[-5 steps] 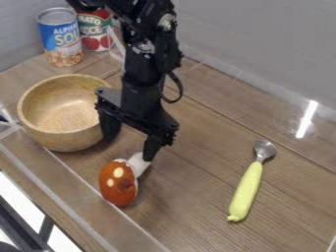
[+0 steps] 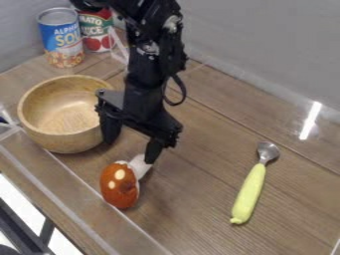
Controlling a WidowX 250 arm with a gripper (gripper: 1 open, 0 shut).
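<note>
The black gripper [image 2: 133, 134] hangs low over the table, just right of a tan bowl [image 2: 48, 118]. Its fingertips are down near a red-orange object with white spots and a pale stem [image 2: 121, 185], which lies on the table in front of it. The fingers are dark against the dark body, and whether anything is between them I cannot tell.
A peeler-like tool with a yellow-green handle [image 2: 249, 189] lies at the right. An Alpha soup can [image 2: 63, 40] and a red can [image 2: 97, 25] stand at the back left. The wooden table [image 2: 226, 120] is clear at the centre right.
</note>
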